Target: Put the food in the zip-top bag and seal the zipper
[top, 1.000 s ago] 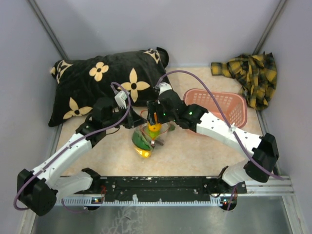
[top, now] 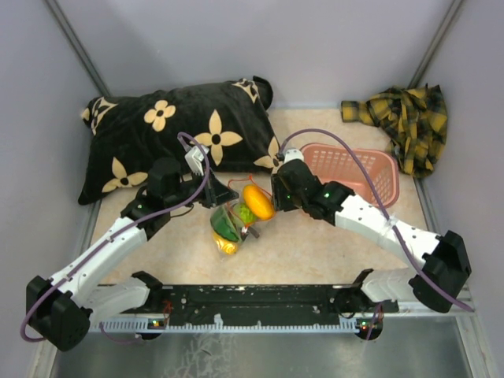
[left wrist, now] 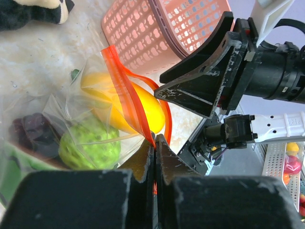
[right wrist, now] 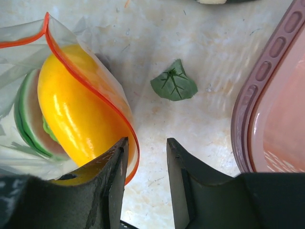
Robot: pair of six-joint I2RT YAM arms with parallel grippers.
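Note:
The clear zip bag with its orange zip strip (left wrist: pixel 125 90) stands with its mouth spread. My left gripper is shut on one edge of that strip. Inside are a yellow mango (right wrist: pixel 76 105) near the mouth, a bumpy green fruit (left wrist: pixel 90 143), dark purple fruit (left wrist: pixel 35 133) and a green-rinded slice (right wrist: pixel 35 119). Lowest in the top view is a yellow item (top: pixel 225 245). My right gripper is part open beside the mouth, nothing between its fingers. Its left finger (right wrist: pixel 116 160) overlaps the bag's orange rim in view; contact is unclear.
A pink basket (top: pixel 346 161) stands close on the right, partly behind the right arm. A green leaf (right wrist: pixel 174 82) lies on the table between bag and basket. The black flowered cushion (top: pixel 177 118) fills the back left, and a plaid cloth (top: pixel 405 118) is at the back right.
The right gripper has moved right, off the mango and to the side of the bag mouth. The mango, at my right gripper a second ago, now leans free in the mouth. The left arm is still.

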